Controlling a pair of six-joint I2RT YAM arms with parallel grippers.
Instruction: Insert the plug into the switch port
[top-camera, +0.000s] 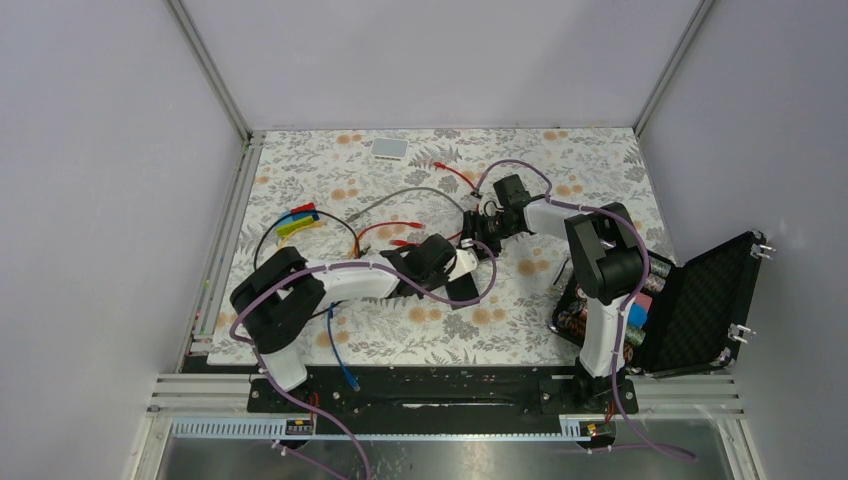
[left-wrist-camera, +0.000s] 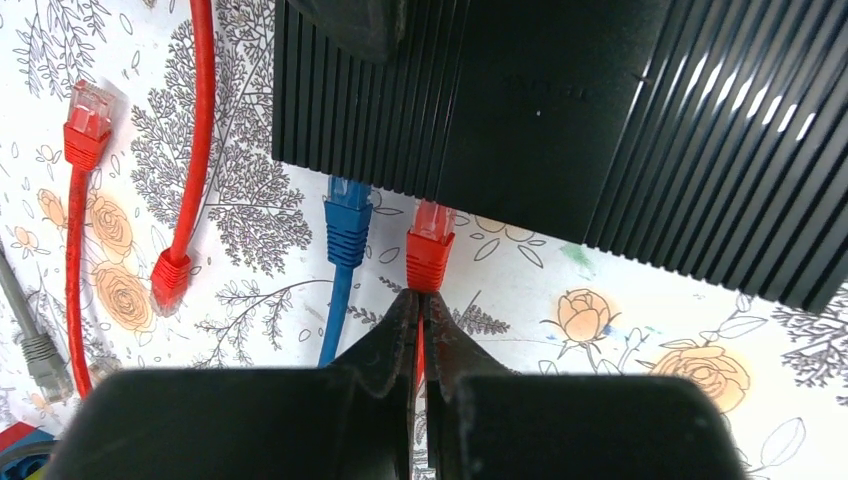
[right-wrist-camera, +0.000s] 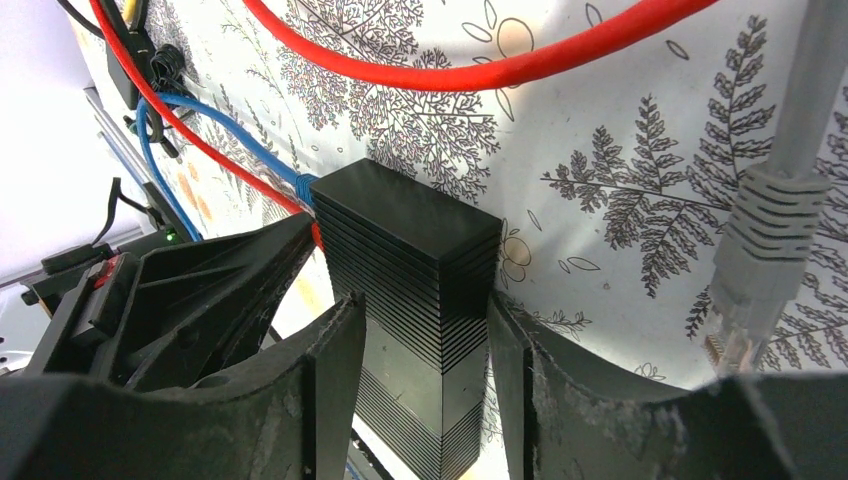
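Observation:
The black ribbed switch (left-wrist-camera: 540, 130) lies on the floral table, seen close in both wrist views. My left gripper is shut on a red plug (left-wrist-camera: 430, 245), whose clear tip meets the switch's lower edge. Beside it a blue plug (left-wrist-camera: 347, 220) also sits at that edge. In the right wrist view my right gripper has its fingers part open around the end of the switch (right-wrist-camera: 430, 220), the right finger against its side; whether it grips firmly I cannot tell.
Loose red plugs (left-wrist-camera: 85, 135) and a grey cable (right-wrist-camera: 770, 240) lie nearby. An open black case (top-camera: 710, 300) occupies the right front, coloured cables the left of the table. The back of the table is mostly clear, apart from a small white card (top-camera: 389, 148).

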